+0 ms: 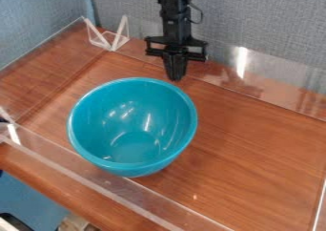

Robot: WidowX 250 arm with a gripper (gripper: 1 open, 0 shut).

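Note:
My black gripper (176,71) hangs from the arm at the back of the wooden table, a little above its surface and behind a large teal bowl (132,128). Its fingers look shut, with nothing visible between them. The bowl stands upright and looks empty.
A white wire-like object (105,36) sits at the back left by the wall. The wooden table (249,158) is clear on the right and left of the bowl. Clear panels run along the back and front edges, with grey padded walls behind.

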